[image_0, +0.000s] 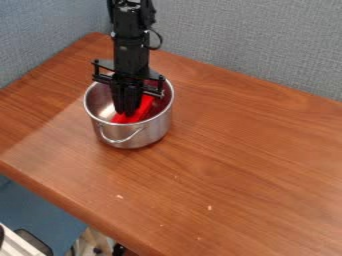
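Observation:
A silver metal pot (130, 133) with a wire handle stands on the wooden table at the left back. Inside it lies a red object (134, 114), partly hidden. My black gripper (130, 100) reaches down from above into the pot, over the red object; its fingers are dark and overlapping, so whether it holds anything is unclear.
The wooden table (241, 170) is bare to the right and front of the pot. Grey walls stand behind and at the left. Some small items lie off the table at the bottom left.

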